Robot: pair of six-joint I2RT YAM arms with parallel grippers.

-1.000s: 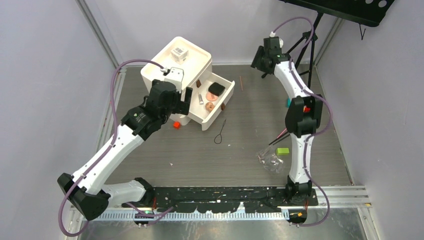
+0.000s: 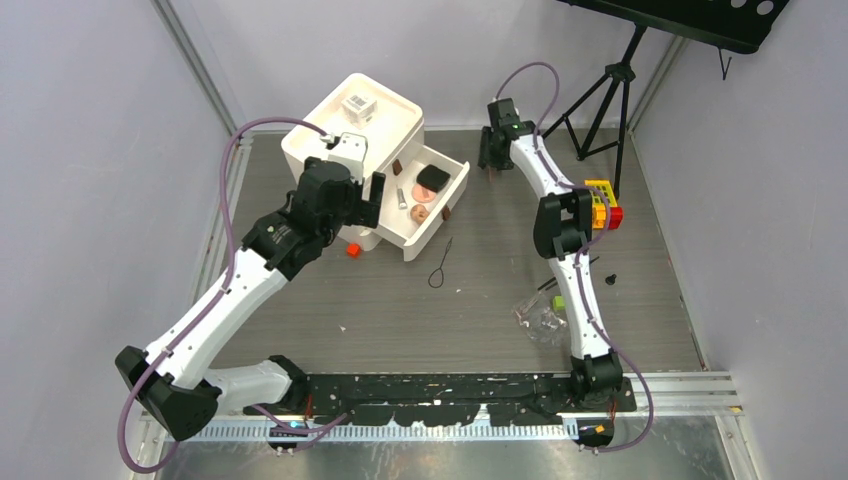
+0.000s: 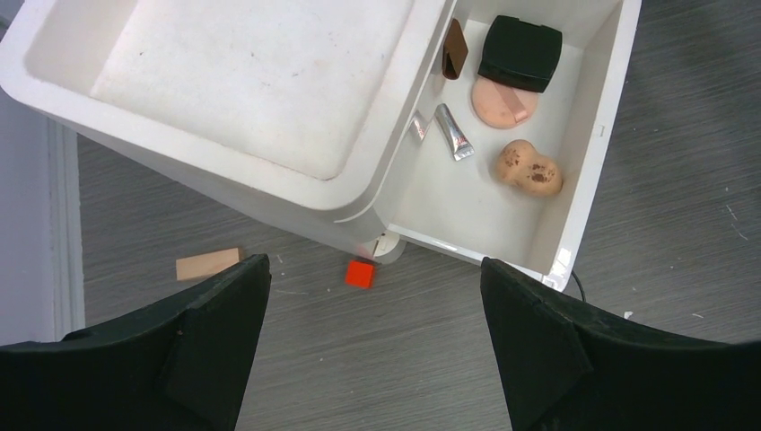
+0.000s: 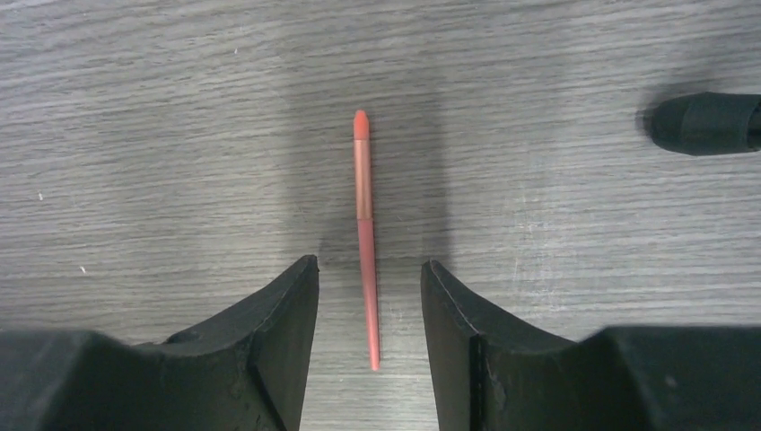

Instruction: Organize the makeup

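A thin pink brush (image 4: 365, 238) lies upright in the right wrist view, between the fingertips of my right gripper, which is part open with space on both sides of it. The white drawer (image 3: 453, 211) is pulled out from the organizer (image 2: 318, 115) and holds a black compact (image 3: 520, 54), a pink puff (image 3: 502, 101), a silver tube (image 3: 454, 132) and a tan sponge (image 3: 529, 169). My left gripper hangs open over the organizer's front, holding nothing.
An orange cube (image 2: 353, 250), a thin black loop (image 2: 436, 272), a clear bag (image 2: 540, 322) and a yellow-red toy (image 2: 607, 215) lie on the floor. A black stand (image 2: 620, 72) is at back right. The lower middle floor is clear.
My right gripper has moved left and down onto the pink brush. The left arm has not moved.
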